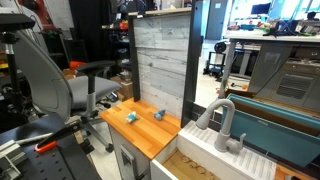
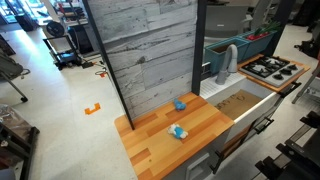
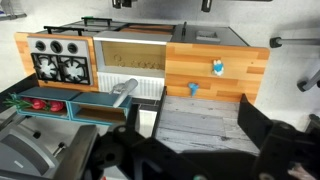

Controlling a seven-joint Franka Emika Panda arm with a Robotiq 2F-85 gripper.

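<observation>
In the wrist view my gripper stands open above the toy kitchen, its dark fingers wide apart and nothing seen between them. The wooden countertop bears two small blue items; one is light blue and white, the other plain blue. Exterior view 2 shows the same pair, a pale blue one nearer the front and a blue one by the wall. A grey faucet rises beside the open-topped compartment. I cannot make out the gripper in the exterior views.
A plank-patterned wall panel stands behind the counter. Stove burners lie at the kitchen's far end, near a blue shelf along the back. An office chair stands on the floor beyond. Most of the countertop is bare.
</observation>
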